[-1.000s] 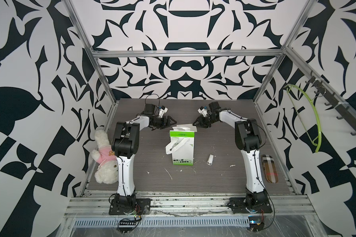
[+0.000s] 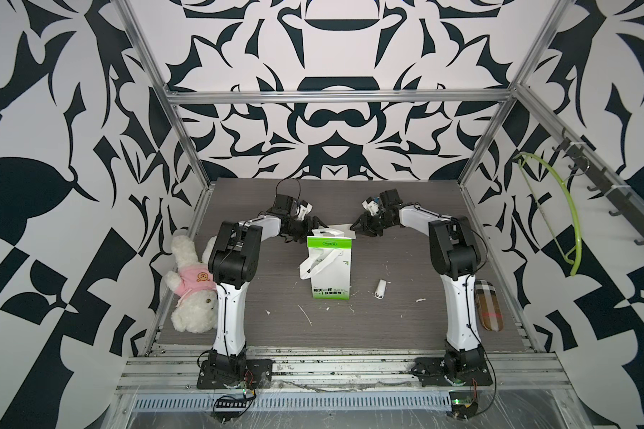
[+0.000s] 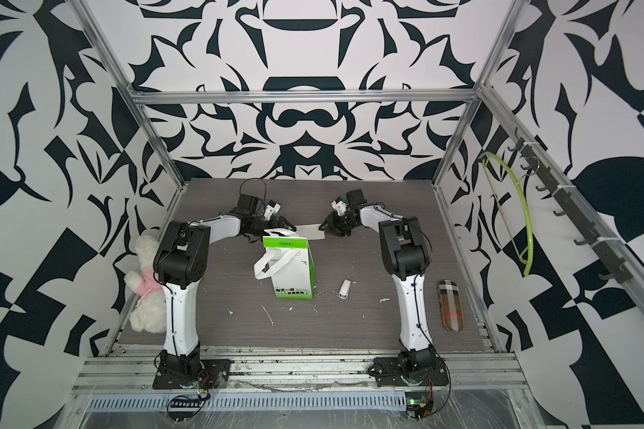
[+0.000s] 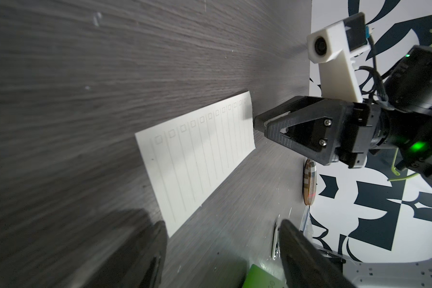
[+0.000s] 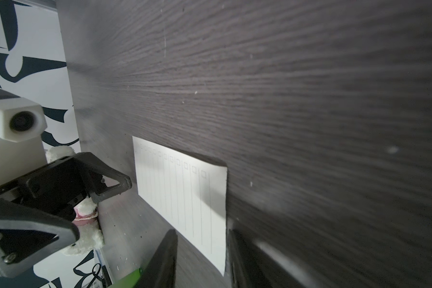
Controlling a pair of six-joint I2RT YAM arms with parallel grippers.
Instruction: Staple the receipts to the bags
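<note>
A white receipt point(image 4: 196, 153) with ruled lines and small boxes spans the space between my grippers, low over the table behind the bag. Its right edge meets the close-set tips of my right gripper, which is shut on it. Around the near end of the receipt in the left wrist view, my left gripper stands open, its fingers well apart. The white and green bag point(image 2: 331, 279) stands upright at mid-table, its white handle point(image 3: 272, 266) drooping leftward. In front and to the right lies a small white object point(image 2: 380, 289), perhaps the stapler.
A plush rabbit point(image 2: 194, 300) lies at the left edge and a plaid case point(image 2: 488, 306) at the right. Small scraps dot the table's front. The table point(image 2: 400, 329) is open to the right of the bag.
My left gripper has moved right and slightly forward, reaching the receipt's left end behind the bag. The right arm has shifted slightly right. The bag and small white object are unmoved.
</note>
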